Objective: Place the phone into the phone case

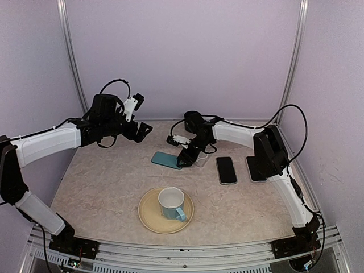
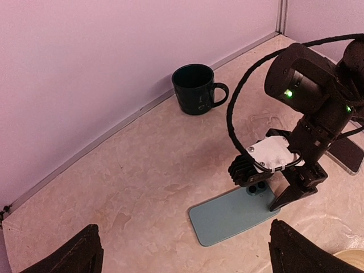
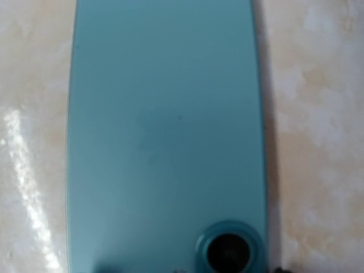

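Note:
A teal phone [image 1: 165,160] lies flat on the table, camera ring up; it fills the right wrist view [image 3: 165,125]. My right gripper [image 1: 183,159] is down at its camera end, shut on that end as far as the left wrist view shows. My left gripper [image 1: 139,129] hangs open in the air at the upper left, nothing between its fingers. A clear case [image 1: 201,162] lies just right of the phone, partly hidden by the right arm.
Two dark phones [image 1: 226,169] [image 1: 255,168] lie to the right. A tan plate [image 1: 149,216] with a light blue mug [image 1: 171,199] sits at the front; a black mug [image 2: 192,91] stands at the back. The left side is clear.

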